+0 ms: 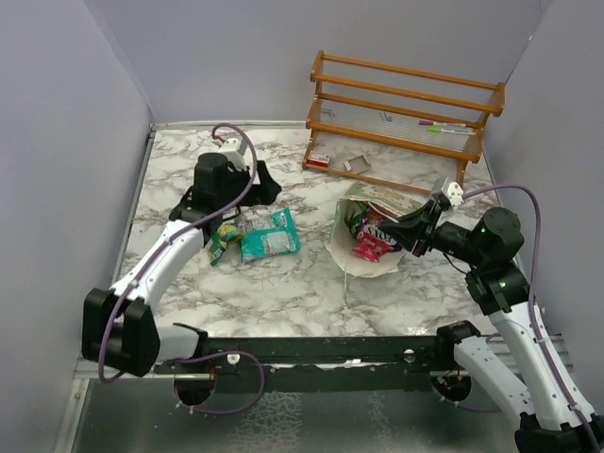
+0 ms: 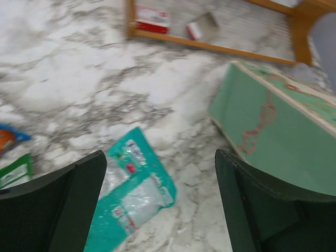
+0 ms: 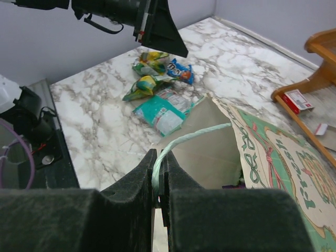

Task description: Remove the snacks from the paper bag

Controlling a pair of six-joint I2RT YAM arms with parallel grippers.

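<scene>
The paper bag [image 1: 344,247] lies mouth toward the front on the right half of the table, snack packets [image 1: 370,245] inside. My right gripper [image 1: 406,226] is shut at the bag's top, its pale cord handle [image 3: 191,134] running up from the fingertips. My left gripper [image 1: 260,189] hangs open above the table, left of the bag, nothing between its fingers. Below and left of it lie a teal packet [image 1: 269,243], a green-yellow packet [image 1: 219,243] and a blue packet [image 3: 180,72].
A wooden rack [image 1: 406,142] stands along the back, holding pens, with a small red box [image 1: 319,159] and an open carton [image 1: 358,164] at its base. The table's front-middle is clear.
</scene>
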